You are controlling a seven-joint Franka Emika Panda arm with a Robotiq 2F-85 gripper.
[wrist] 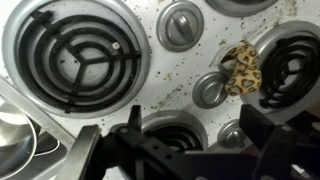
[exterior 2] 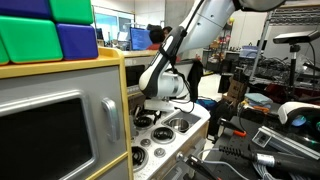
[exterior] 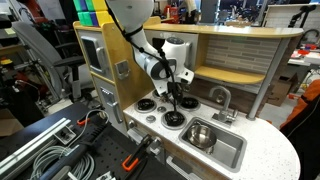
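Observation:
My gripper stands open above the stovetop [wrist: 165,85], its dark fingers low in the wrist view and nothing seen between them. In exterior view 1 the gripper [exterior: 178,98] hangs over the burners, below the white arm. A small brown, dark-spotted item [wrist: 243,68], soft-looking, lies ahead and to the right of the fingers in the wrist view. It rests between a silver knob [wrist: 210,90] and the right burner [wrist: 290,68]. The item is too small to make out in the exterior views.
A metal pot [exterior: 200,134] sits in or over the left of the sink [exterior: 228,150], with a tall faucet [exterior: 222,98] behind. A wooden shelf [exterior: 235,75] overhangs the back. Wooden cabinets with a microwave [exterior 2: 60,125] stand left of the stove.

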